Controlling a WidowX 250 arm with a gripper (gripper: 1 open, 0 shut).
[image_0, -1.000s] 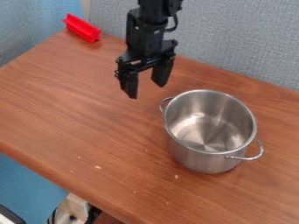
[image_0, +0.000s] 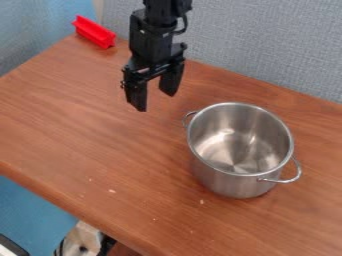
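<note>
My black gripper (image_0: 154, 85) hangs open above the wooden table, left of and behind a steel pot (image_0: 239, 150), with nothing visible between its fingers. The pot stands upright with a handle on each side and looks empty. A red object (image_0: 95, 32) lies at the back left corner of the table.
The wooden table (image_0: 94, 135) is clear on the left and front. A grey wall runs along the back, a blue surface shows beyond the left edge, and some objects sit below at the lower left.
My gripper has moved a little to the left, toward the red object. The pot and red object have not moved.
</note>
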